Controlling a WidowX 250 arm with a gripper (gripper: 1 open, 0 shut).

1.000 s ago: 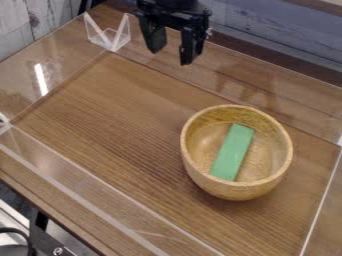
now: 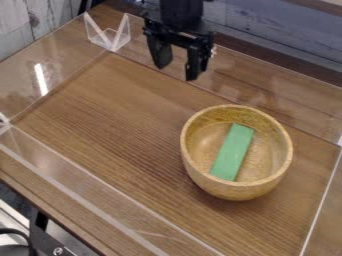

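Note:
My black gripper [image 2: 178,59] is at the top centre of the camera view, above the wooden table, with its two fingers apart and open. I see nothing held between them. A yellow bowl [image 2: 201,130] sits at the lower right, holding a green rectangular object [image 2: 233,152]. The bowl is apart from the gripper, in front of it and to the right.
The wooden table [image 2: 107,150] is mostly clear on the left and centre. Clear plastic pieces stand at its back-left and left edges. A dark cable or round item is partly visible at the bottom-left corner.
My gripper has shifted slightly to the right and its angle has changed a little. The bowl and green object have not moved.

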